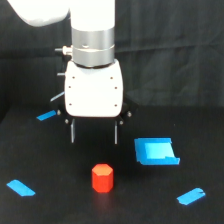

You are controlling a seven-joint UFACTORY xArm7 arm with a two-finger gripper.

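A small red hexagonal block rests on the dark surface near the front, left of centre. Above and behind it in the picture hangs my white gripper, pointing down. Its two thin dark fingers stand wide apart, so it is open, and nothing shows between them. The block appears apart from the fingers, below them and slightly right of the middle of the gap.
To the right lies a blue-edged square with a paler middle; I cannot tell whether it has depth. Blue strips mark the surface at front left, front right and back left. A dark curtain closes off the back.
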